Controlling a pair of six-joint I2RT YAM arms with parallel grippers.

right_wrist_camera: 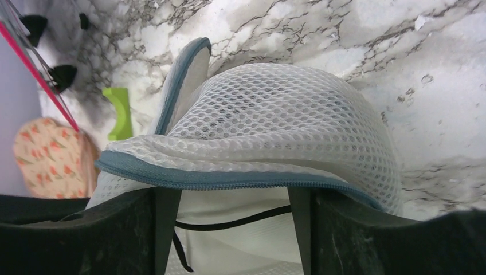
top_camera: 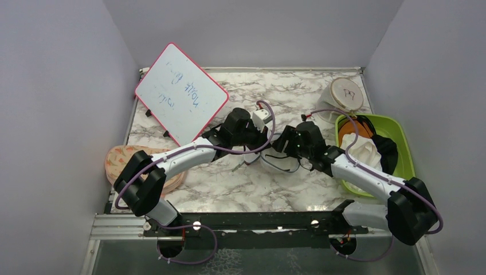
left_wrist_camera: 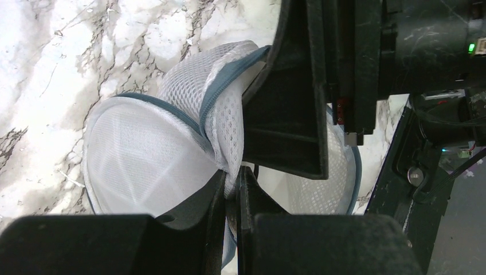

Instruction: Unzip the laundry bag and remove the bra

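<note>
The white mesh laundry bag (top_camera: pixel 279 164) with blue-grey zipper trim lies on the marble table, its mouth unzipped and gaping. A fold of its edge is pinched in my left gripper, which is shut on that mesh. My right gripper is open at the bag's mouth, its two fingers set apart below the zipper edge (right_wrist_camera: pixel 229 180). Between and beyond them a thin black strap (right_wrist_camera: pixel 235 222) crosses the pale inside of the bag. Whether that strap belongs to the bra cannot be told; no cups show clearly.
A green bin (top_camera: pixel 405 150) with white, black and orange items stands at the right, a white cylindrical container (top_camera: pixel 338 97) behind it. The tilted whiteboard (top_camera: pixel 180 91) and a patterned peach cloth item (top_camera: pixel 123 160) are at the left. The front of the table is clear.
</note>
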